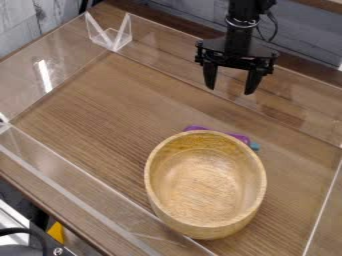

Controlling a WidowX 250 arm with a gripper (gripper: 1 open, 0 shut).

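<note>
A black gripper (231, 70) hangs from the arm at the top centre, its two fingers spread apart above the wooden table, with nothing visible between them. Near the bottom middle lies a large light-wooden bowl (206, 183). A purple object (230, 136) with a teal end rests just behind the bowl, partly hidden by its rim.
The wooden table (107, 120) is mostly bare on the left and around the gripper. A clear bracket (110, 35) stands at the upper left. A dark cable and a small yellow piece are at the lower-left edge.
</note>
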